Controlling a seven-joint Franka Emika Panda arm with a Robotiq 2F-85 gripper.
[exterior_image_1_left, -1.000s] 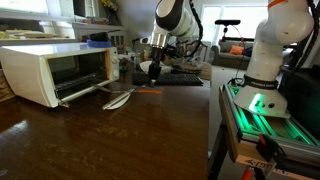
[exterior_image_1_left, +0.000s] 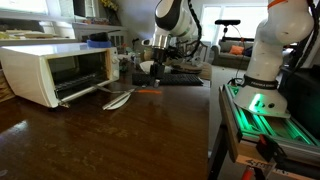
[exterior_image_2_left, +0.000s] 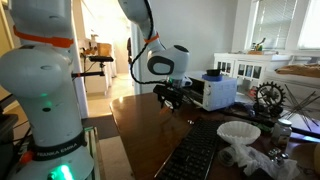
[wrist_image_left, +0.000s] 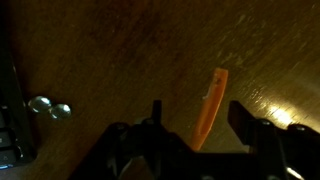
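An orange stick-like object (wrist_image_left: 209, 105) lies on the dark wooden table in the wrist view, between the two dark fingers of my gripper. The fingers stand apart, with bare table showing on both sides of the stick. In exterior view 1 the gripper (exterior_image_1_left: 156, 82) points down just above the orange object (exterior_image_1_left: 149, 91); whether they touch is hard to tell there. In exterior view 2 the gripper (exterior_image_2_left: 166, 101) hangs low over the table, and the orange object is barely discernible.
A white toaster oven (exterior_image_1_left: 60, 75) stands open at the left, with a pale long utensil (exterior_image_1_left: 118, 101) in front of it. A black slatted item (exterior_image_2_left: 188, 152) and a white bowl (exterior_image_2_left: 238, 132) occupy the other side. The table's front is clear.
The arm and gripper have shifted very slightly to the right in exterior view 1. The orange object stays where it was.
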